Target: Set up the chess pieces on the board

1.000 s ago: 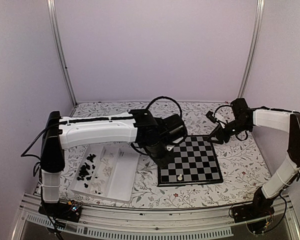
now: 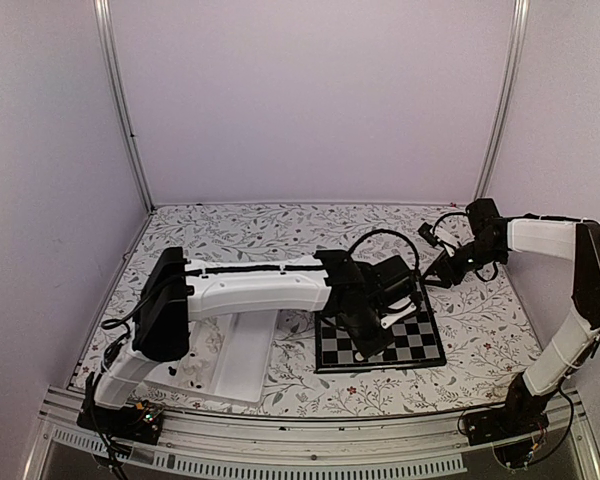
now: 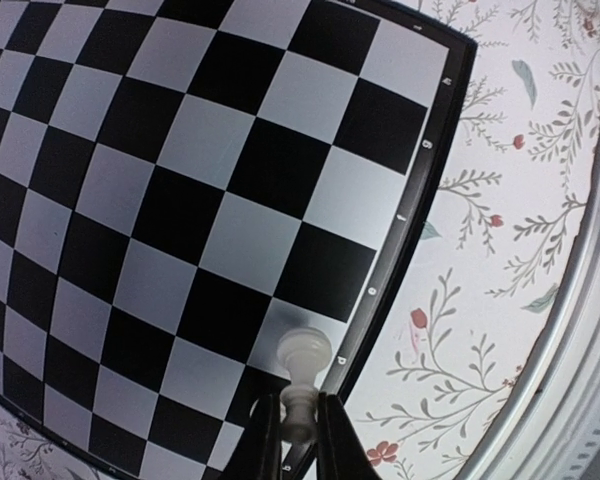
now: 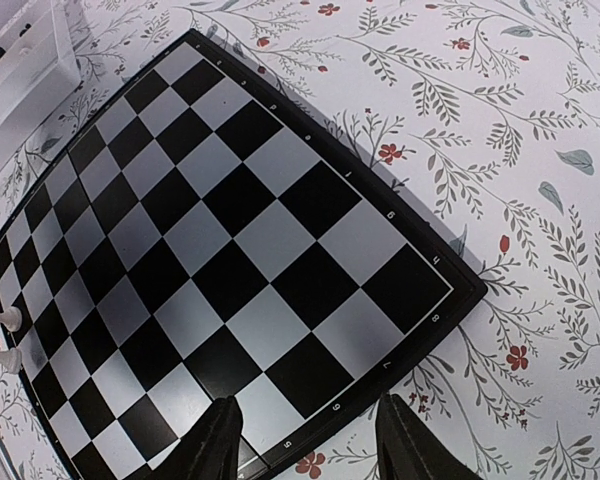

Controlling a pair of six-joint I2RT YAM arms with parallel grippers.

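Note:
The black-and-white chessboard (image 2: 416, 346) lies partly under my left arm. Near its labelled front edge my left gripper is shut on a white chess piece (image 3: 304, 352), which hangs at a slant over the squares. Behind the left finger a second white piece (image 3: 258, 408) stands on the board, mostly covered. Two white pieces (image 4: 2, 318) show at the left edge of the right wrist view. My right gripper is open and empty, its fingers (image 4: 216, 440) above the board's right border.
Left of the board stands a white tray (image 2: 246, 355) with white pieces (image 2: 195, 362) in it; my left arm covers part of it. The patterned tabletop (image 2: 490, 355) right of the board is clear.
My left arm has swung right and toward the front, from the board's left side to over its front squares. The right gripper has shifted only slightly.

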